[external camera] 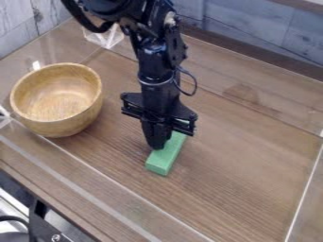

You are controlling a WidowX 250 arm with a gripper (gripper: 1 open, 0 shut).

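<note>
My black gripper (158, 128) is lowered onto the green rectangular block (163, 161) lying on the wooden tray floor (240, 180), its fingers at the block's upper end and covering that part. Whether the fingertips touch or grip the block, and how far they are apart, is hidden by the gripper's body.
A wooden bowl (53, 99) sits to the left of the gripper. A clear plastic piece (104, 31) is at the back left. The tray's walls border the back and sides; the right half of the floor is clear.
</note>
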